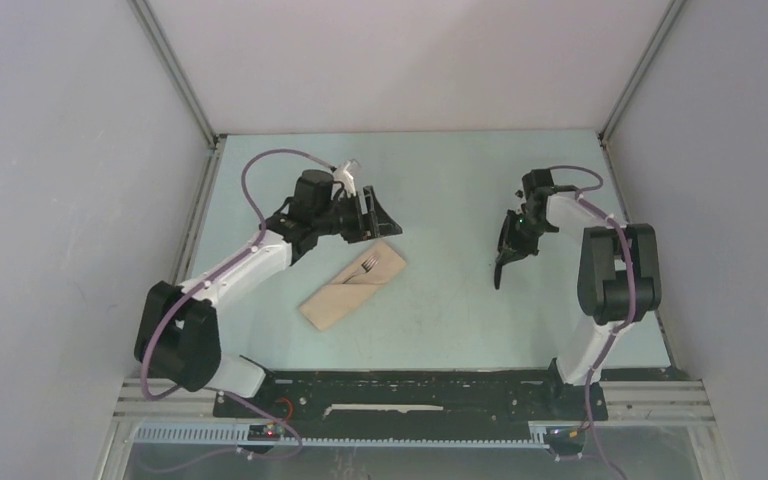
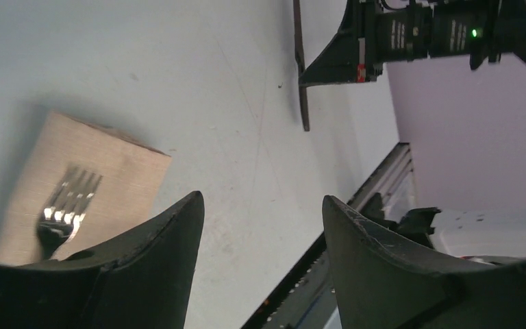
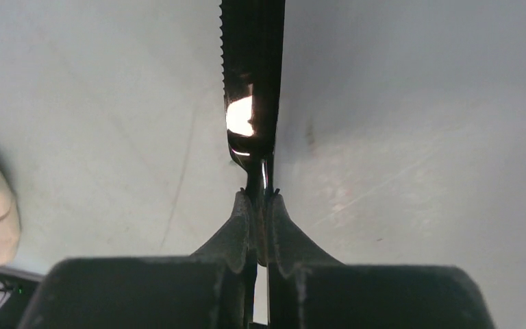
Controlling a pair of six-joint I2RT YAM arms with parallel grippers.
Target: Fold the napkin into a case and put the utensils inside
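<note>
A beige folded napkin case (image 1: 330, 305) lies diagonally left of centre, a silver fork (image 1: 368, 264) tucked in it with its tines showing. Above its upper end hangs my left gripper (image 1: 380, 224), open and empty; the fork (image 2: 66, 209) shows below it in the left wrist view. My right gripper is shut on a dark, shiny knife (image 3: 250, 89), gripped at its narrow part with the serrated blade pointing away. From the top the knife (image 1: 498, 275) reaches out from under that gripper (image 1: 510, 240), right of the napkin.
The table (image 1: 440, 310) is bare between the napkin and the right arm, and at the back. Walls enclose the sides and back, and a dark rail runs along the front edge.
</note>
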